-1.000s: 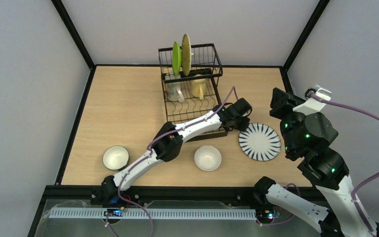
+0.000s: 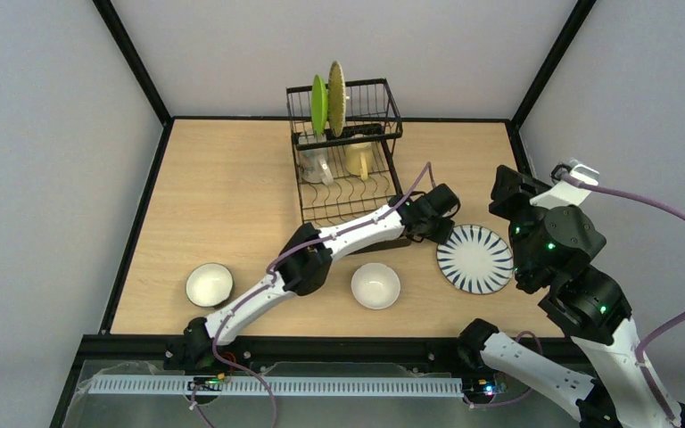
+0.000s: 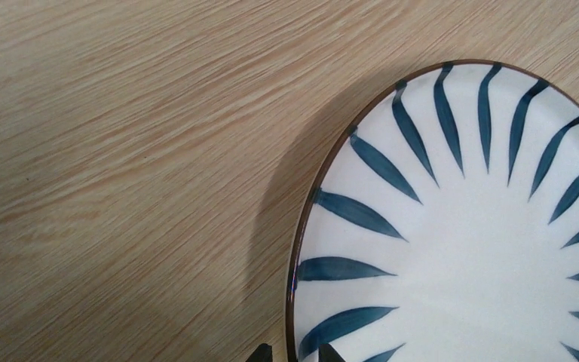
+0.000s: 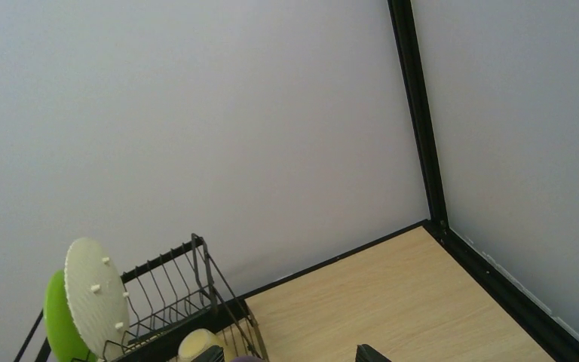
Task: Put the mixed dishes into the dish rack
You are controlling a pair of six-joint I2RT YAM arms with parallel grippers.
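A white plate with blue stripes (image 2: 474, 259) lies on the table right of the rack. My left gripper is at its rim, low, one finger either side of the edge, part open; whether it touches is unclear. The black dish rack (image 2: 348, 205) holds a green plate (image 2: 318, 105), a cream plate (image 2: 336, 94), a pale mug (image 2: 315, 165) and a yellow mug (image 2: 359, 159). A white bowl (image 2: 375, 285) and a smaller dish (image 2: 209, 284) stand at the front. My right gripper is raised at the right, open, nothing visible between its fingers.
Bare table (image 2: 214, 178) fills the left and the back right corner. Walls and a black frame bound the table. My right arm stands close to the striped plate's right side.
My left gripper and the striped plate have shifted slightly right and toward the front. The right arm has moved slightly.
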